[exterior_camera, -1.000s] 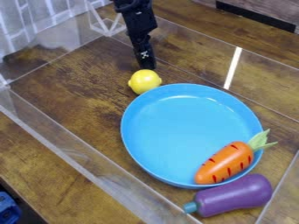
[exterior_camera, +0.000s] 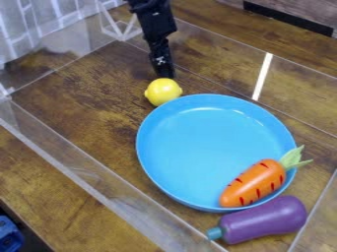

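Observation:
The black gripper hangs at the upper middle of the camera view, open, just behind a yellow lemon on the wooden surface. A blue plate fills the lower right middle, with an orange toy carrot lying on its right front part. A purple eggplant lies outside the plate at the lower right.
A clear plastic barrier runs along the left side. A small blue object sits at the lower left edge. The wood left of the lemon and at the back right is clear.

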